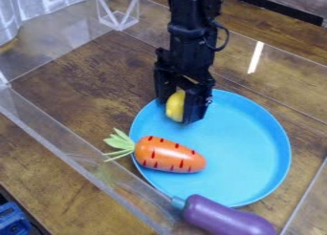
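The black gripper (179, 100) is lowered over a yellow round object (177, 111) on the left rear part of a blue plate (236, 158). Its fingers come down on either side of the yellow object and partly hide it; whether they touch it is unclear. An orange toy carrot (170, 155) with a leafy top lies on the plate's front left.
A purple toy eggplant (228, 216) lies at the front, by the plate's edge. Clear plastic walls run along the left and front of the wooden surface (79, 78), which is clear at the back left.
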